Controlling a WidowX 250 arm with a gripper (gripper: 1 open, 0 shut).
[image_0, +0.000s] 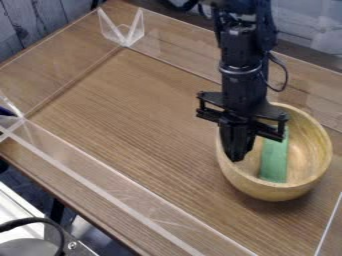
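A black robot gripper hangs over the left rim of a pale wooden bowl at the right of the table. It looks shut, and nothing shows between its fingertips. Inside the bowl, to the right of the fingertips, lies a green oblong object, partly hidden under the gripper body.
The wooden table is clear to the left and centre. Clear plastic edging runs along its sides. Black and silver equipment sits off the table at the bottom left.
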